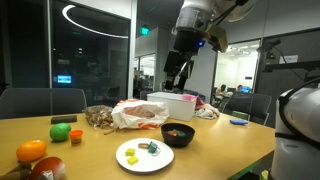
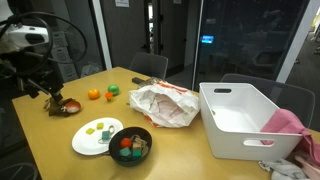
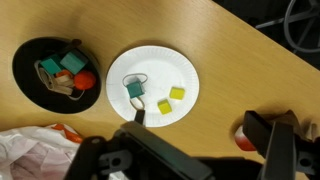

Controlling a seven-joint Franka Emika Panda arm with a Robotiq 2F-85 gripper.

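My gripper hangs high over the table, fingers pointing down, holding nothing that shows. In the wrist view its dark fingers stand apart at the bottom edge. A white plate lies below, bearing two yellow cubes and a teal block with a thin loop. Beside the plate stands a black bowl with a red round piece and teal blocks in it. Plate and bowl both show clear of the gripper.
A crumpled white bag lies behind the bowl, and a white bin stands farther right. An orange fruit, a green one and an orange cup sit on the left. Bare table surrounds the plate.
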